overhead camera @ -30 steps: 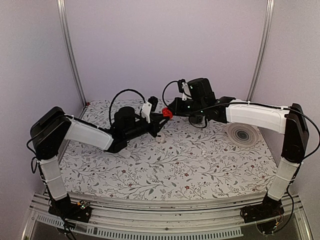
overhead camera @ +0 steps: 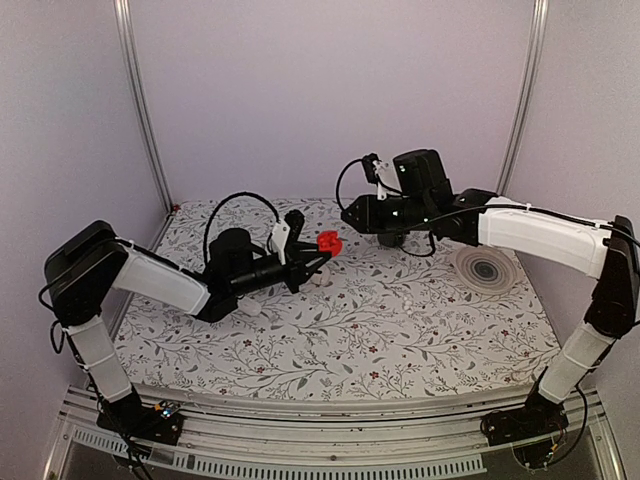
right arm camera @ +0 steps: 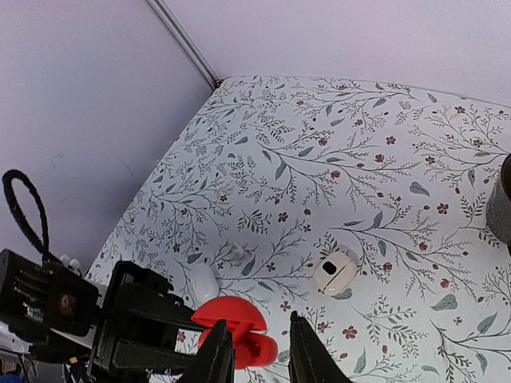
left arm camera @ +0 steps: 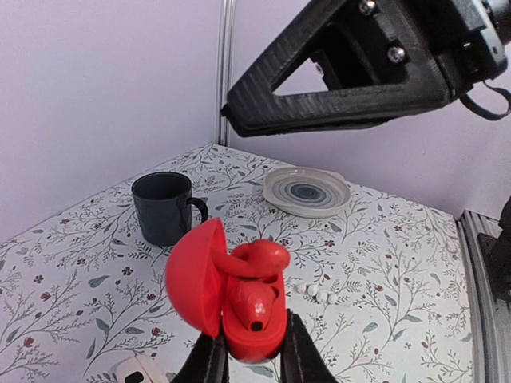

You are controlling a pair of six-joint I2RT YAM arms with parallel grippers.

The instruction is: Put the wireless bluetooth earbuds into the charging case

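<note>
A red charging case (overhead camera: 329, 242) with its lid raised is held off the table, my left gripper shut on its lower end. In the left wrist view the open lid (left arm camera: 192, 279) is on the left. A red earbud (left arm camera: 263, 257) lies crosswise at the case mouth, tipped and sticking out rather than seated. Whether another earbud sits inside, I cannot tell. My right gripper is open, its fingers apart with nothing between them, just right of the case. In the top view it hangs up and to the right of the case.
A dark mug (left arm camera: 164, 207) and a round pale dish (left arm camera: 306, 191) stand toward the back and right. On the table lie a white case (right arm camera: 335, 273), a white rounded object (right arm camera: 204, 283) and small white pieces (left arm camera: 317, 293). The front middle is clear.
My right gripper has gone from closed at the case to open, and has drawn away from it. The left gripper has shifted left and slightly down with the case.
</note>
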